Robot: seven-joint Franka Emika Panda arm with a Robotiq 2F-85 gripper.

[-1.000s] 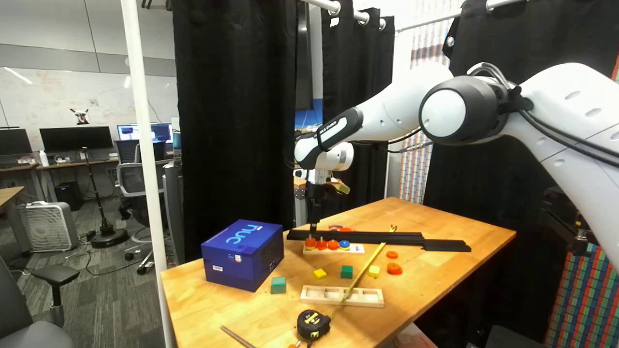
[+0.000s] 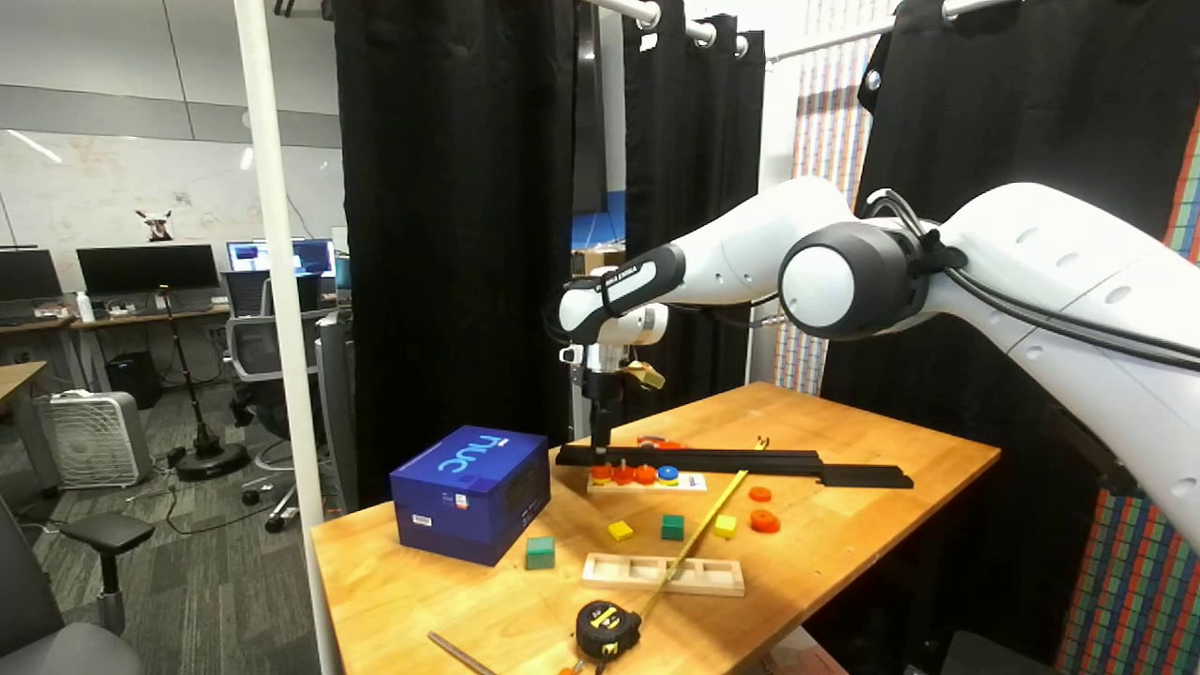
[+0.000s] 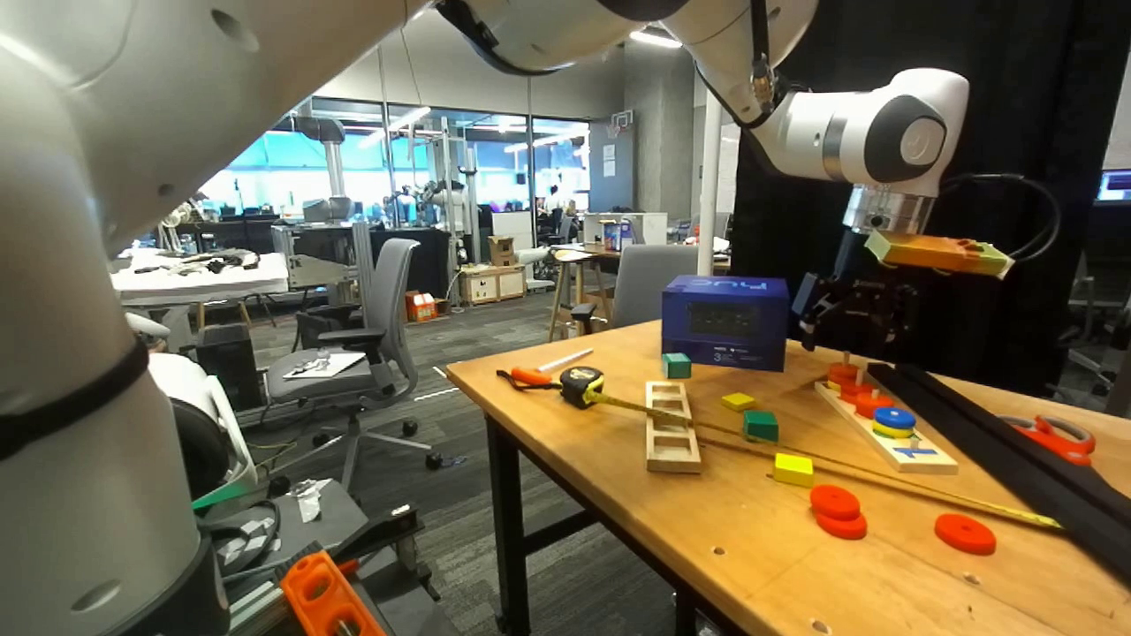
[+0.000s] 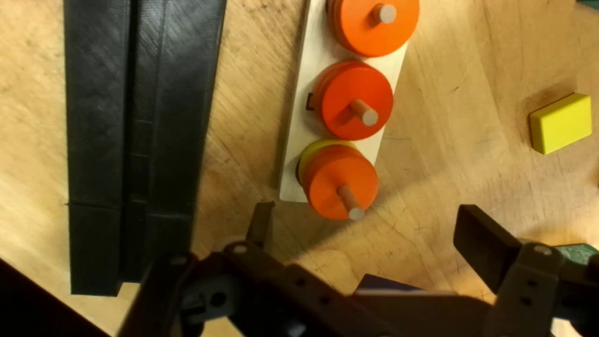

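My open gripper has its fingers spread wide, with nothing held between them. In the wrist view, the pegboard's end peg with an orange disc (image 4: 338, 194) over a yellow one lies just ahead of the gap. Further along the pale wooden pegboard (image 4: 293, 163) are more pegs with orange discs (image 4: 359, 92). Exterior view 2 shows the gripper (image 3: 848, 337) at the board's far end, close above the discs. A blue disc (image 3: 893, 417) sits over a yellow one near the board's other end. Exact finger height above the peg is hard to tell.
Black strips (image 3: 981, 440) run alongside the board, with orange-handled scissors (image 3: 1050, 436) beyond. A blue box (image 3: 724, 323) stands near the gripper. Yellow and green blocks, a wooden tray (image 3: 670, 465), loose red discs (image 3: 965, 533) and an extended tape measure (image 3: 580, 386) occupy the table.
In exterior view 1, the arm has come lower and shifted slightly left, bringing the gripper down toward the board's left end. The table objects look unmoved.
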